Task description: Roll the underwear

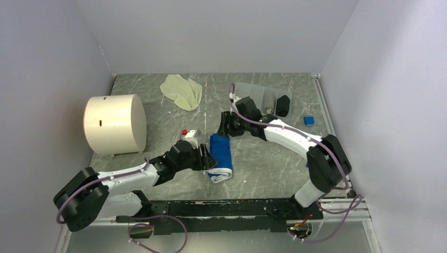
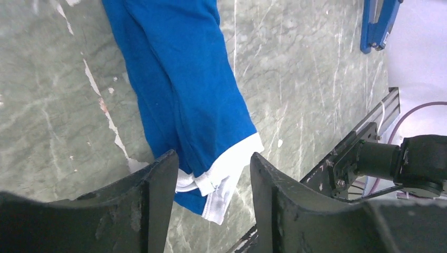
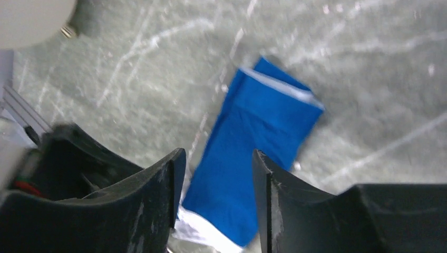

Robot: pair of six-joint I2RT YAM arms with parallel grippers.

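The blue underwear (image 1: pixel 220 150) lies on the grey table as a narrow folded strip, its white waistband (image 1: pixel 221 174) at the near end. In the left wrist view the band end (image 2: pixel 232 155) looks loose and uneven. My left gripper hovers over that near end, open, cloth visible beyond the gap and none pinched. At the far end my right gripper is open too; the cloth (image 3: pixel 258 124) shows past its fingertips, with a small folded corner. Contact between fingers and cloth cannot be judged.
A pale green cloth (image 1: pixel 182 91) lies at the back left, near a white drum (image 1: pixel 115 124). The clear divided box (image 1: pixel 253 92) at the back right holds a black rolled item (image 1: pixel 283 106). A small blue object (image 1: pixel 309 120) sits at right. Table right of the underwear is otherwise free.
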